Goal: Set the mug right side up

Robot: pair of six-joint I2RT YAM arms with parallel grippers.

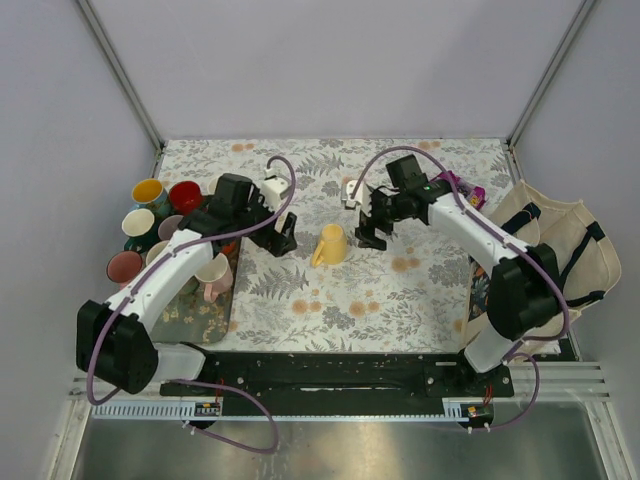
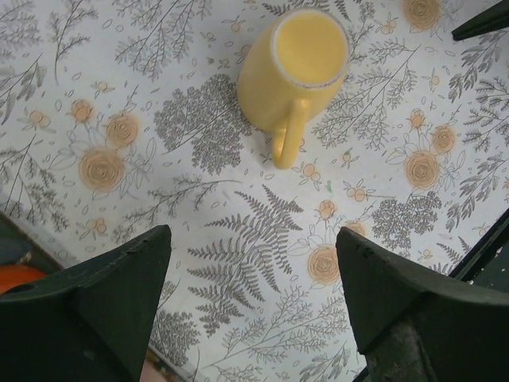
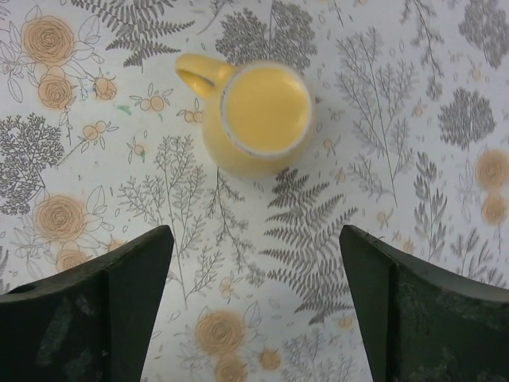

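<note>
A yellow mug (image 1: 332,244) (image 2: 289,68) (image 3: 261,123) stands upside down near the middle of the patterned table (image 1: 340,310), its closed base facing up and its handle jutting out sideways. My left gripper (image 1: 279,236) is open to the left of the mug, apart from it, with nothing between its fingers. My right gripper (image 1: 366,229) is open just to the right of the mug, also apart from it and empty.
At the left a tray holds several mugs in various colours, including a red one (image 1: 185,195). At the right stands a beige bag (image 1: 570,230) with purple packages near it. The front middle of the table is clear.
</note>
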